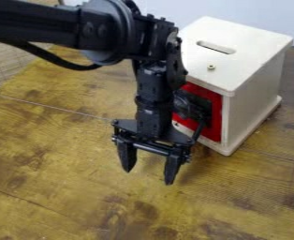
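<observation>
The black gripper point(149, 164) hangs fingers-down over the wooden floor, just left of and in front of a white wooden box point(242, 84). Its two fingers stand apart with nothing visible between them. The box has a slot and a small knob on top and a red panel point(206, 111) on the face toward the arm; the wrist hides part of that face.
Bare wooden floor point(62, 178) fills the front and left. A light mat point(9, 62) lies at the upper left, with a thin cable across the floor. A white wall stands behind the box.
</observation>
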